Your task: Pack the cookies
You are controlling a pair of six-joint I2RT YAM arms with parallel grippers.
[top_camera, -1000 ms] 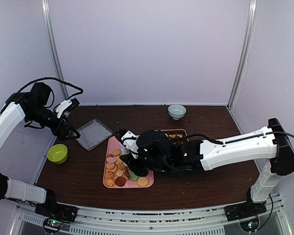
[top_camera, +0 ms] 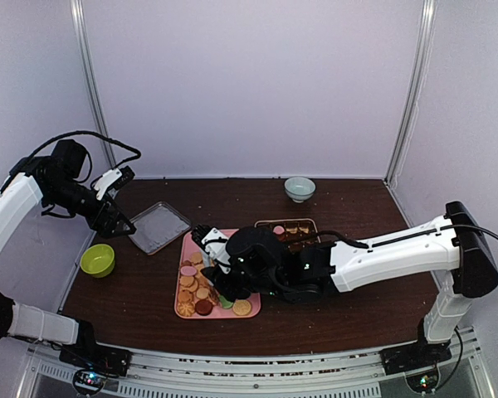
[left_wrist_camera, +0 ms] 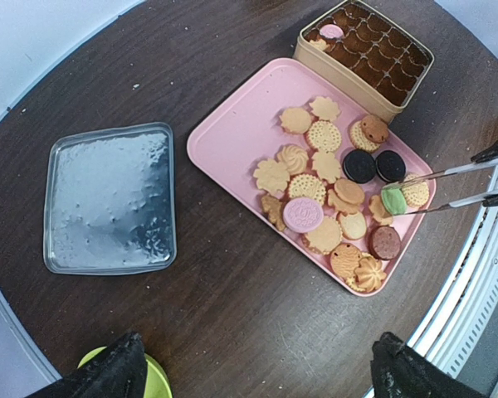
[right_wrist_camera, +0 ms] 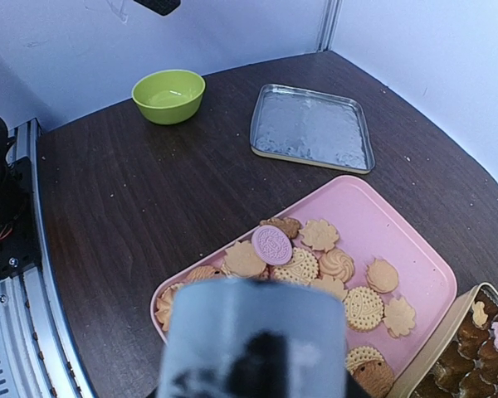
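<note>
Assorted cookies lie crowded on the pink tray (left_wrist_camera: 232, 133). The tin (left_wrist_camera: 357, 99) behind it has a brown divided insert holding a few pieces, one pink. My right gripper reaches low over the tray's right part, its thin fingers around a green cookie (left_wrist_camera: 393, 201) near two dark sandwich cookies (left_wrist_camera: 358, 166); it is shut on that cookie. Its own wrist view is blocked in the lower middle by its blurred body. My left gripper (top_camera: 120, 224) hangs open above the left side, away from the cookies, with nothing between its fingers.
An empty metal tray (top_camera: 158, 228) lies left of the pink tray. A green bowl (top_camera: 98, 260) is at the left edge, and a pale bowl (top_camera: 300, 187) stands at the back. The front strip of wooden table is clear.
The right arm has shifted very slightly over the tray since a second ago; the left arm has stayed still.
</note>
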